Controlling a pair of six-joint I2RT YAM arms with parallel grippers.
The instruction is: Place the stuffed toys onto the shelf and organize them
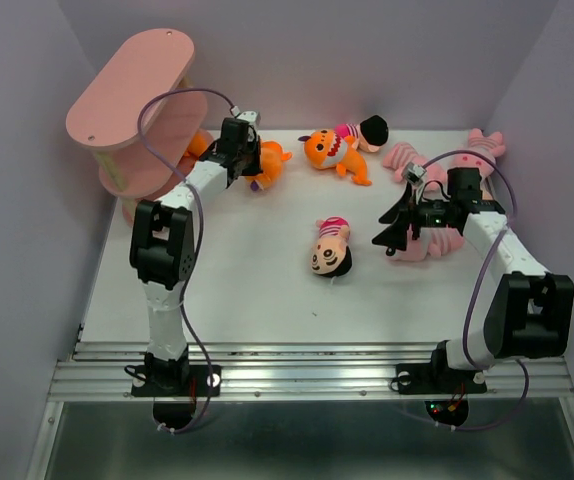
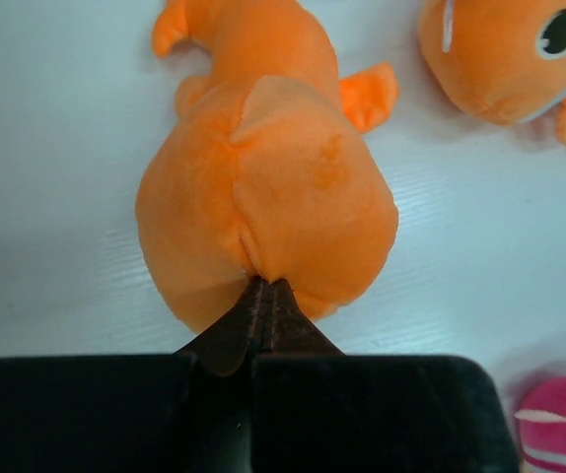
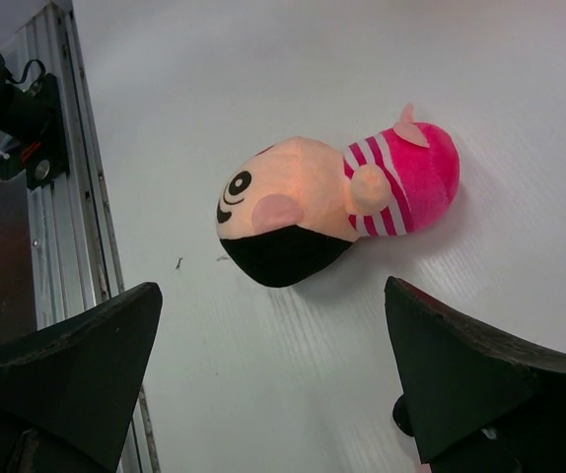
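Observation:
In the left wrist view an orange plush toy [image 2: 273,187] fills the middle, its rounded head pinched where my left gripper is shut on its fabric. From above, that toy [image 1: 270,163] is partly covered by the left arm, beside the pink shelf [image 1: 132,85]. My right gripper stands open over the table with nothing between its fingers. Beyond it lies a doll in pink stripes with black hair [image 3: 337,202]. A second orange toy with a toothy mouth [image 1: 335,152] rests at the back, next to another striped doll [image 1: 365,133].
Several pink striped toys [image 1: 482,150] lie at the right, some partly behind the right arm. Something orange [image 1: 199,143] sits on a shelf tier. Bare white table [image 1: 257,290] spreads across the front and middle; grey walls bound the back and sides.

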